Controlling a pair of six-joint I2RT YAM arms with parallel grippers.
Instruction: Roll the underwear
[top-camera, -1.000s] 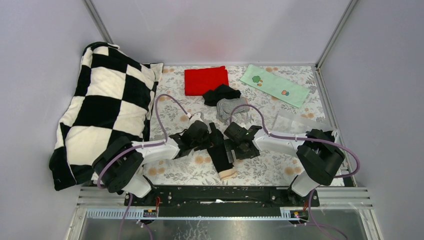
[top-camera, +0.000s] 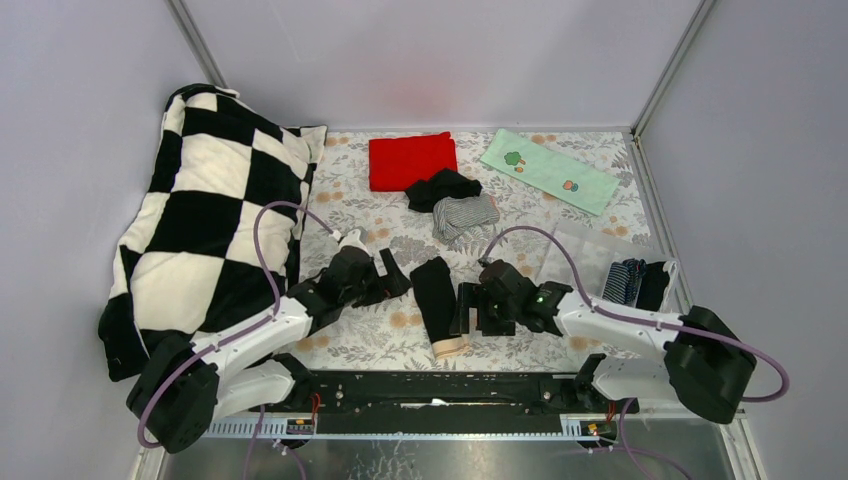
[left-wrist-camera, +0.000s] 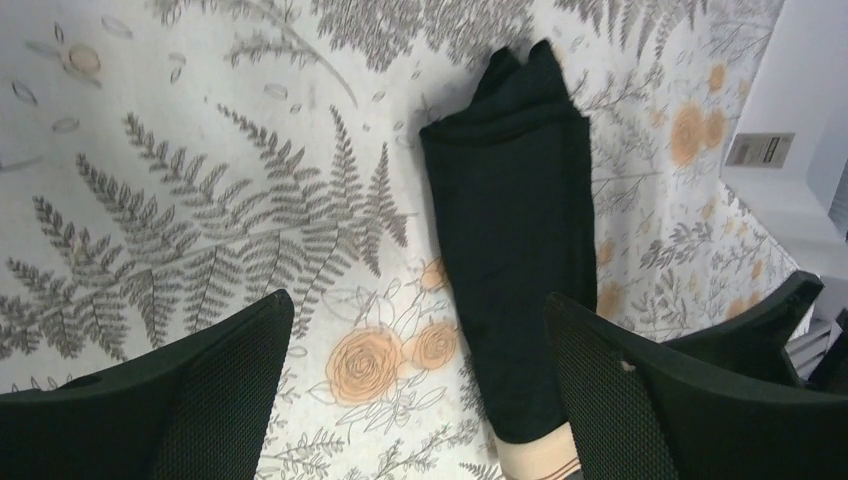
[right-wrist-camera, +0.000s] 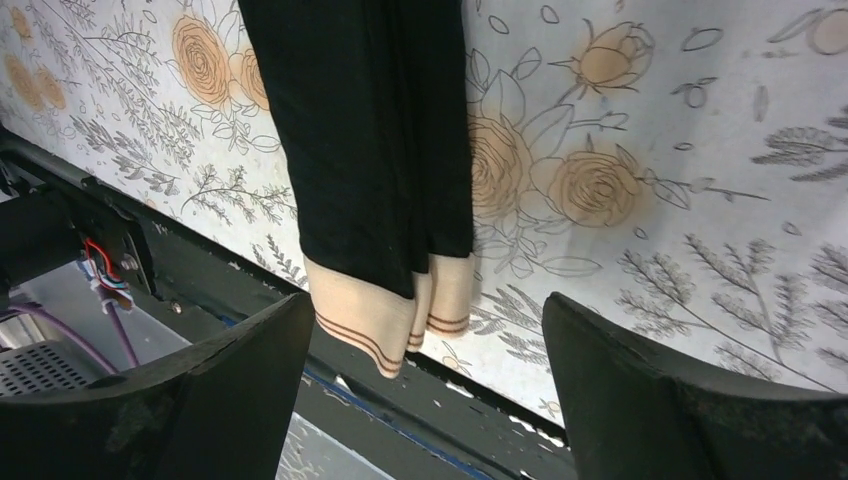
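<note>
Folded into a long narrow strip, the black underwear (top-camera: 434, 299) lies flat on the floral cloth, its beige waistband (right-wrist-camera: 360, 310) towards the front edge. In the left wrist view the strip's far end (left-wrist-camera: 520, 85) looks slightly uneven, with two small peaks. My left gripper (top-camera: 397, 275) is to the left of the strip's far part, open, nothing between its fingers. On the right side of the strip, near the waistband, stands my right gripper (top-camera: 466, 308). Its fingers (right-wrist-camera: 210, 400) are apart, with the waistband end in view between and beyond them; no cloth is gripped.
Behind the strip lie a red folded cloth (top-camera: 411, 162), a black garment (top-camera: 442, 188) and a grey striped one (top-camera: 464, 217). A green cloth (top-camera: 550, 171) is at the back right, a clear box (top-camera: 590, 262) at the right, a checkered blanket (top-camera: 205, 230) at the left.
My left gripper has drawn back leftward, off the underwear's far end. The right gripper has moved towards the front, near the waistband. The strip now lies straighter and uncovered.
</note>
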